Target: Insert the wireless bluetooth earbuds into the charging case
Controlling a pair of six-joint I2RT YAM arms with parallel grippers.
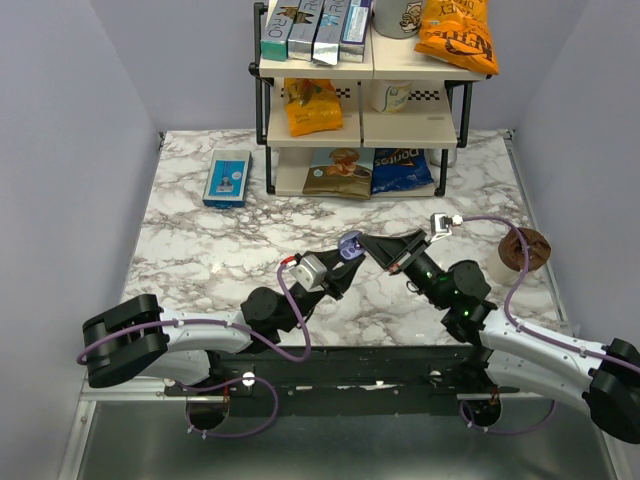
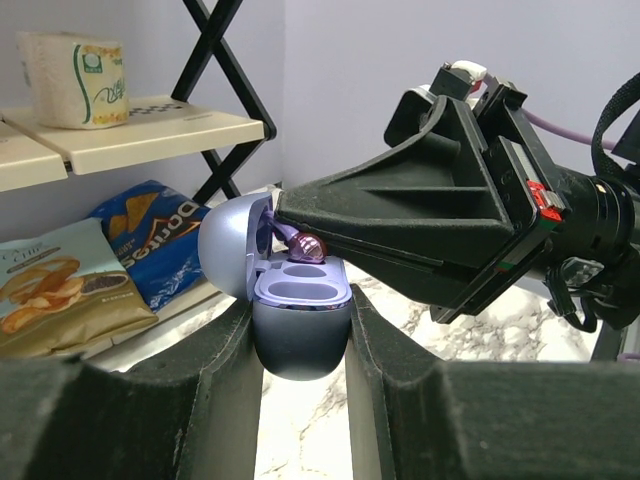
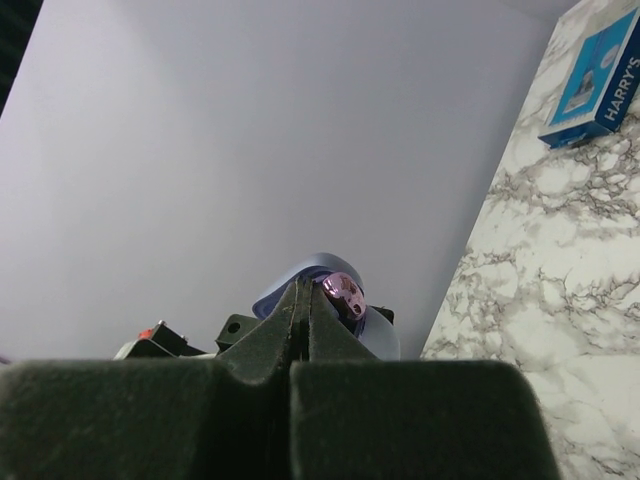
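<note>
My left gripper is shut on the lavender charging case (image 2: 300,330), which is held upright with its lid open and two empty-looking slots visible. My right gripper is shut, its tips at the open case from the right. A shiny purple earbud (image 2: 306,247) sits at those tips just above the slots, beside the lid; whether the fingers grip it or only touch it is hard to tell. In the top view both grippers meet over the middle of the marble table (image 1: 200,250).
A shelf rack (image 1: 410,130) with snack bags and boxes stands at the back. A blue box (image 1: 227,178) lies at back left, and a brown-topped container (image 1: 525,250) stands at right. The left of the table is mostly clear.
</note>
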